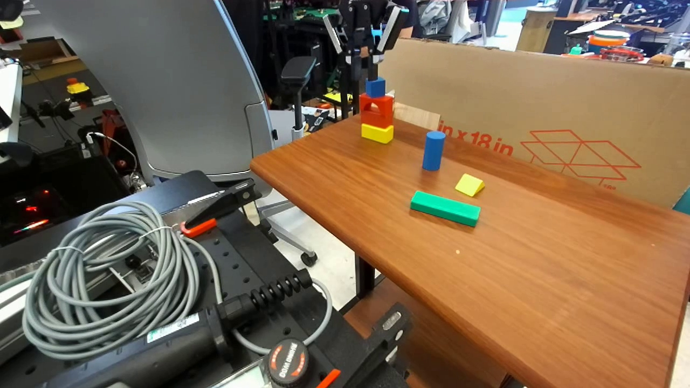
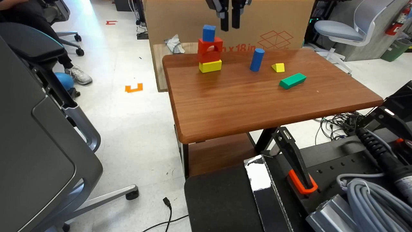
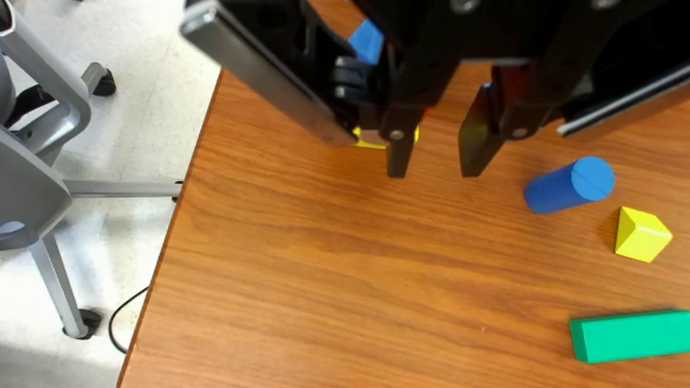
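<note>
A stack stands at the table's far left corner: a yellow block (image 1: 377, 133) at the bottom, a plain red block on it, then a red block with an arched cutout (image 1: 377, 111), and a blue cube (image 2: 209, 33) on top. My gripper (image 2: 230, 26) hangs at about the cube's height or above, to its right in exterior view 2 and apart from it. In the wrist view a gap shows between the fingers, with nothing held there. The gripper's body hides most of the stack in that view.
Right of the stack, a blue cylinder (image 1: 434, 151) stands upright. Beyond it lie a yellow wedge (image 1: 470, 185) and a long green block (image 1: 446, 208). A cardboard sheet (image 1: 543, 110) borders the table's back. The table's front and right are clear.
</note>
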